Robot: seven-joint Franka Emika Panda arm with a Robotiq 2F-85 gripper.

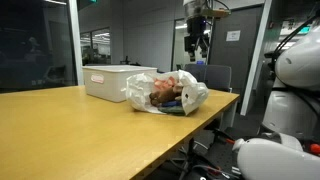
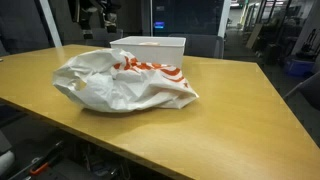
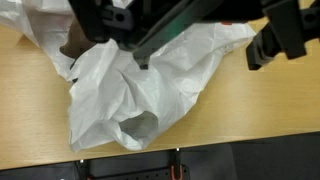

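Note:
A crumpled white plastic bag (image 1: pixel 190 100) with orange-red printing (image 2: pixel 135 65) lies on the wooden table, and brown and dark items (image 1: pixel 168 95) show in its opening in exterior view 1. What these items are is hard to tell. My gripper (image 1: pixel 197 53) hangs above the bag, pointing down and apart from it. In the wrist view, the two dark fingers of the gripper stand wide open with nothing held between them. White bag plastic (image 3: pixel 115 95) spreads below, and a brown item (image 3: pixel 76 42) peeks out at the upper left.
A white box (image 2: pixel 160 46) stands on the table behind the bag. The table's near edge (image 3: pixel 215 143) runs close by the bag. Much of the tabletop (image 2: pixel 240 110) is bare. Dark chairs (image 1: pixel 215 78) stand beyond the table.

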